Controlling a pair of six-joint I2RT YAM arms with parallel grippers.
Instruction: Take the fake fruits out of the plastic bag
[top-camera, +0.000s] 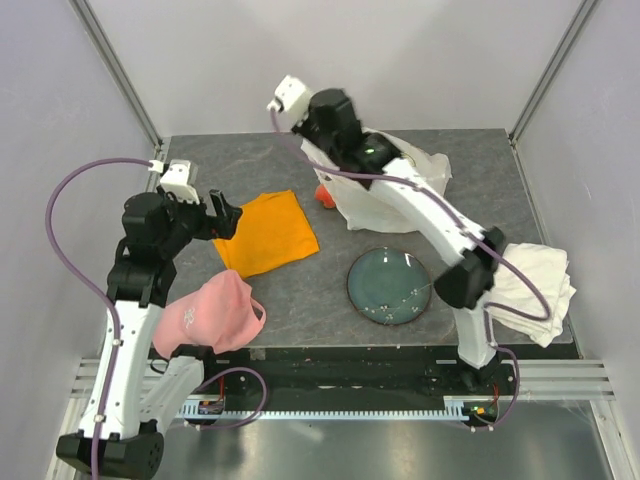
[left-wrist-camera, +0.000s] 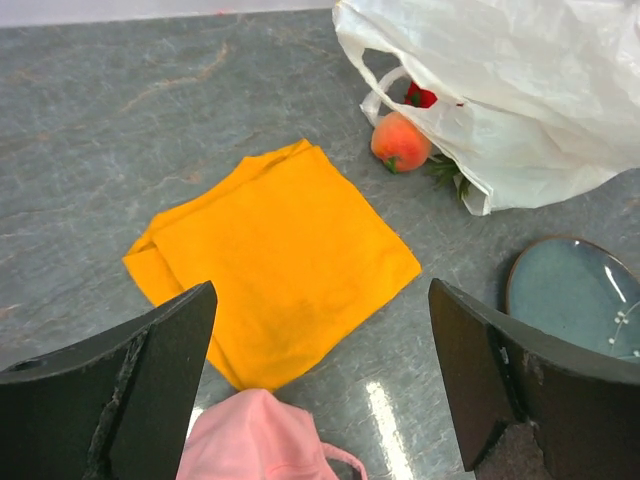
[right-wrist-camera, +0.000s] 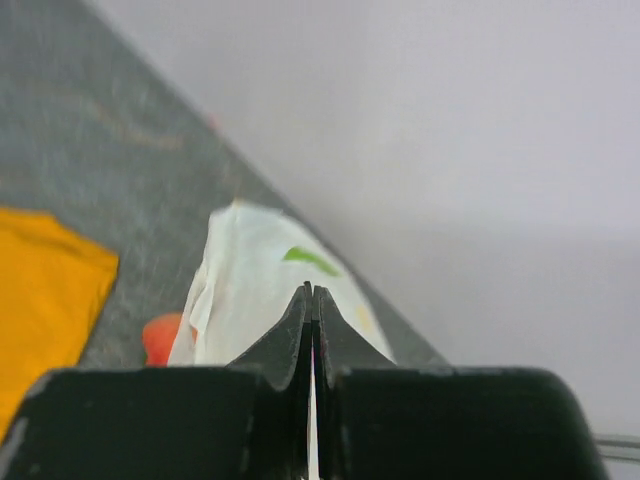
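The white plastic bag (left-wrist-camera: 530, 90) lies at the back right, with a peach (left-wrist-camera: 400, 142) at its mouth and something red and some green leaves partly visible inside. My left gripper stands open over the middle left, by the orange cloth, holding nothing. My right gripper is raised above the bag, shut, its fingertips over the white plastic in the right wrist view; nothing clearly shows between them. The right arm is blurred in the top view and hides part of the bag.
An orange cloth (top-camera: 262, 230) lies in the middle left, a pink cap (top-camera: 210, 315) at the front left. A dark round plate (top-camera: 389, 285) and folded white cloths (top-camera: 530, 290) sit to the right. Grey table (top-camera: 480, 180) is otherwise bare at the back right.
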